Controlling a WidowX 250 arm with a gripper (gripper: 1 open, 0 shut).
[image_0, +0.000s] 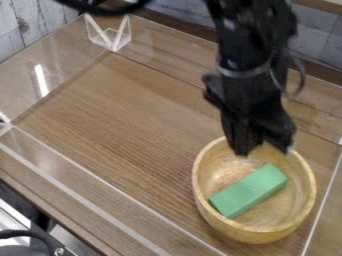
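A wooden bowl (214, 210) sits at the lower right of the table with a green block (249, 190) lying inside it. The dark gripper (241, 140) hangs above the bowl's back part, blurred, its fingers pointing down over the block. Whether it is open or shut is unclear.
Bare wooden tabletop (107, 130) fills the left and middle. A white wire-like object (110, 32) stands at the back left. Dark cables lie at the lower left corner, off the table's edge.
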